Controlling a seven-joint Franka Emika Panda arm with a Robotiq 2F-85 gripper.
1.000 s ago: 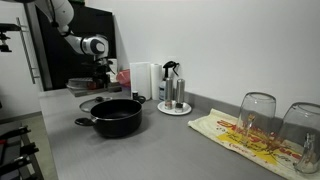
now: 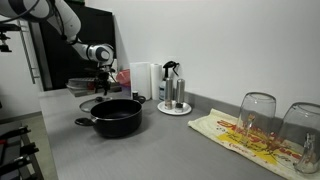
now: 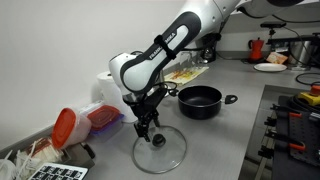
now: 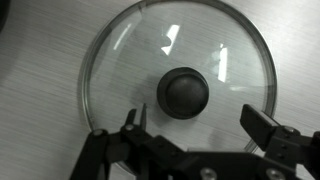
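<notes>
A round glass lid [image 4: 118,52] with a metal rim and a black knob [image 4: 183,93] lies flat on the table; exterior view 2 shows the same lid [image 3: 177,160] below the arm. My gripper is open, its two black fingers apart with nothing between them. It points down close above the lid, and the knob appears just ahead of the gap in the wrist view. From the side, the gripper [image 3: 150,134] hangs near the knob [image 3: 158,141]; whether they touch cannot be told. A black two-handled pot [image 2: 118,117] stands uncovered beside the lid [image 2: 91,104].
Behind the pot, bottles [image 2: 180,94] stand on a white plate [image 2: 174,109]. Two upturned glasses [image 2: 256,112] rest on a yellow patterned cloth [image 2: 222,128]. A dish rack [image 3: 40,160] and a red-lidded container [image 3: 68,128] sit near the lid. Open table lies before the pot.
My arm has come lower and slightly to the right in exterior view 1, toward the lid. The pot and the lid stay where they were.
</notes>
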